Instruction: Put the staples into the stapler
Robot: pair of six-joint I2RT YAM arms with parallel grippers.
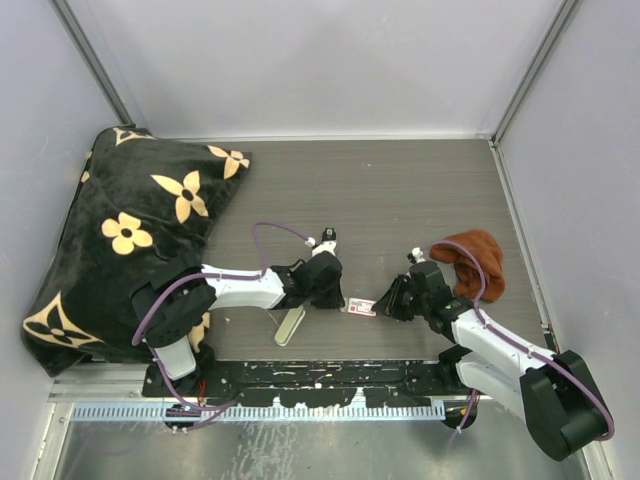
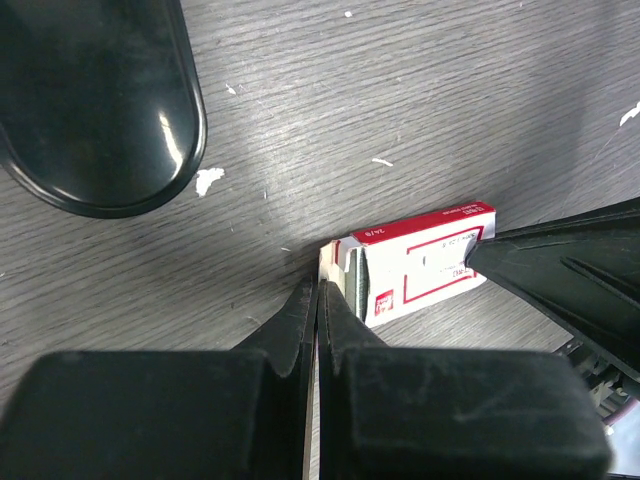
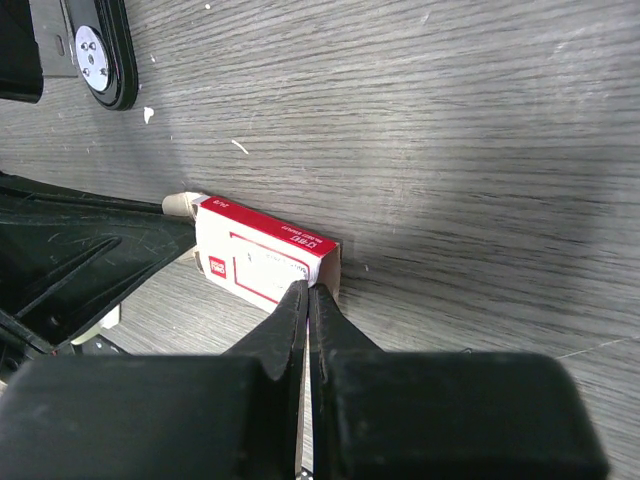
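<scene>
A small red-and-white staple box (image 1: pixel 362 307) is held between my two grippers low over the table. My right gripper is shut on its right end. At the box's left end my left gripper is shut, its fingertips against a pale end flap; whether the flap is pinched, I cannot tell. That end of the box (image 2: pixel 425 260) looks open, with a grey strip inside that may be staples. The stapler (image 1: pixel 289 326) lies left of the box, beneath the left arm. Its glossy black end (image 2: pixel 100 110) fills the left wrist view's upper left.
A brown cloth (image 1: pixel 470 263) lies to the right, behind the right arm. The patterned dark cushion (image 1: pixel 140 230) takes up the left side. Bare table (image 1: pixel 370 190) stretches behind both grippers.
</scene>
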